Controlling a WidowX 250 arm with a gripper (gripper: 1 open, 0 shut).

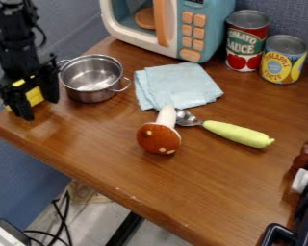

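My black gripper [26, 94] is at the left edge of the table, pointing down around a yellow object [32, 93] that is mostly hidden behind its fingers; whether it grips it I cannot tell. Just right of it sits a steel pot [92, 84]. Farther right lie a folded blue cloth [177, 85], a brown and white mushroom toy [158, 139] and a spoon [187, 118] with a yellow-green handle [241, 134].
A toy microwave [162, 24] and two cans, red [246, 38] and yellow [283, 61], stand at the back. Dark objects [293, 211] occupy the right edge. The front middle of the table [169, 183] is clear.
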